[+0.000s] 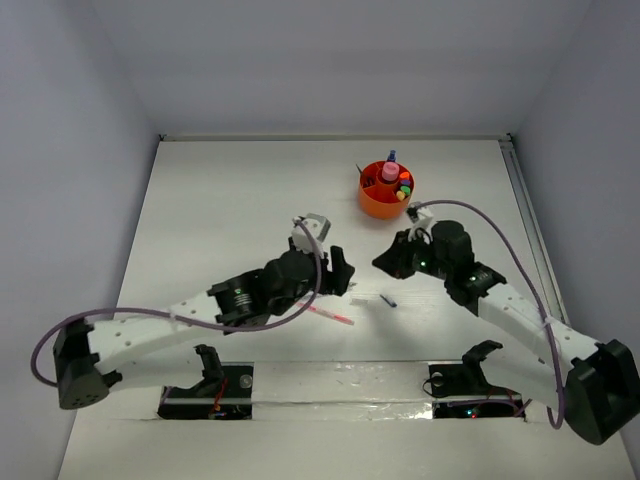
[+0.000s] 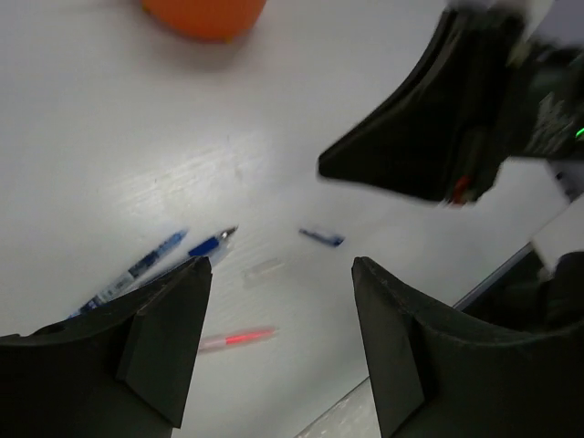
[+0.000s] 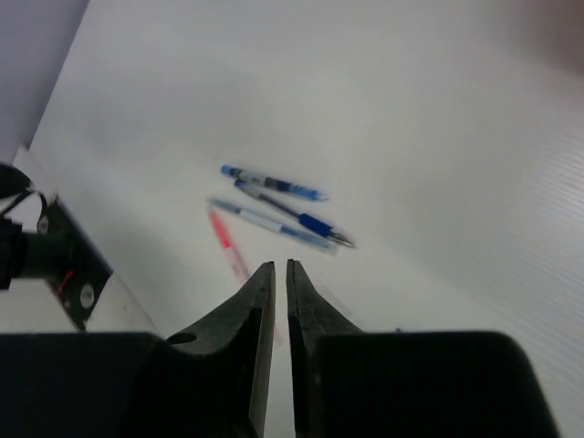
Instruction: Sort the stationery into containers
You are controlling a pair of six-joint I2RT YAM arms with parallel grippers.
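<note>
Pens lie loose on the white table: a light-blue pen (image 3: 274, 182), a dark-blue pen (image 3: 315, 225), a red pen (image 1: 330, 316) and a small dark-blue item (image 1: 388, 300). An orange round organizer (image 1: 383, 205) at the back right holds several colourful items. My left gripper is open above the pens, nothing between its fingers. My right gripper hangs right of it, below the organizer in the top view, its fingertips close together with only a narrow gap and nothing visible between them.
The back left and centre of the table (image 1: 240, 190) are clear. Walls enclose the sides and back, with a metal rail along the edges.
</note>
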